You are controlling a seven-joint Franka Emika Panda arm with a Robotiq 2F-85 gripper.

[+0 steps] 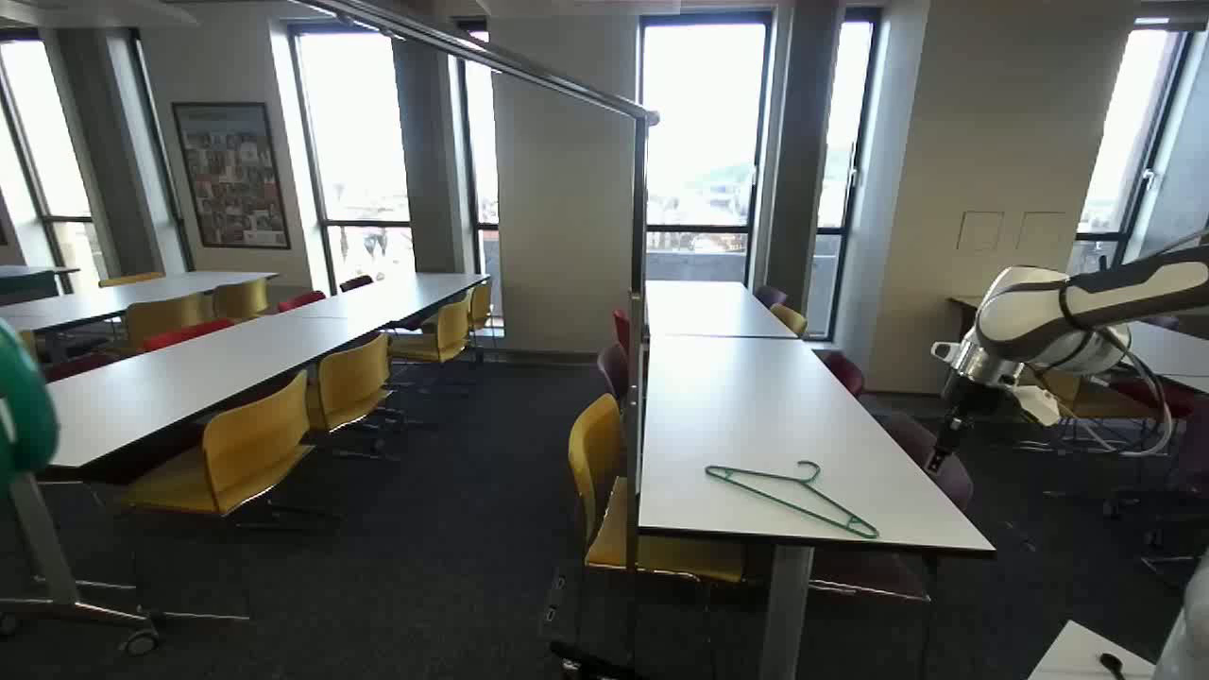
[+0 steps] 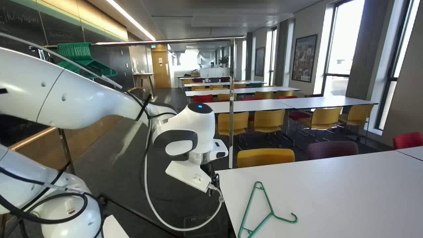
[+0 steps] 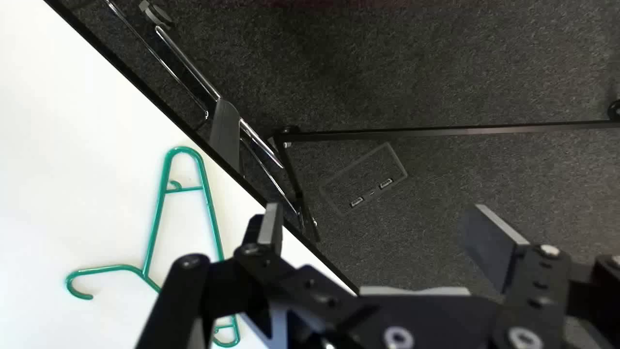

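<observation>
A green plastic hanger [image 1: 793,499] lies flat near the front end of the white table, its hook bent toward the table's far side in exterior view 1. In the wrist view the hanger [image 3: 154,232] is left of the fingers, partly covered by the left finger. My gripper is open, with dark floor and a strip of the white table's edge showing between its widely parted fingers. From exterior view 1, the gripper [image 1: 935,463] hangs by the table's right edge, to the right of the hanger and apart from it. Exterior view 2 shows the hanger [image 2: 270,214] right of the arm.
A metal rail's upright post [image 1: 638,340] stands along the table's left side. More green hangers [image 2: 75,51] hang bunched on the rail in exterior view 2. Yellow chairs [image 1: 595,453] stand close to the white table [image 1: 725,385], whose surface beyond the hanger is bare.
</observation>
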